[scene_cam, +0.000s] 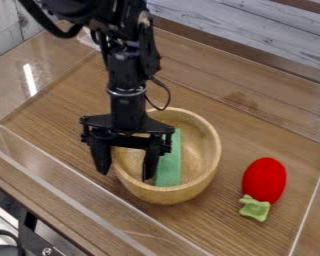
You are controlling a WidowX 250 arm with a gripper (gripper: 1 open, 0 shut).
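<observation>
A light wooden bowl [203, 171] sits on the wooden table, with a green block [170, 164] inside it toward the right. My black gripper [128, 156] hangs low over the left part of the bowl, its fingers spread open, the right one down at the green block and partly hiding it. I cannot tell whether it touches the block.
To the right lie a red rounded object [264, 180] and a small light-green piece [254, 208] just below it. The table [243, 90] is clear behind the bowl. A cable [5, 242] shows at the lower left.
</observation>
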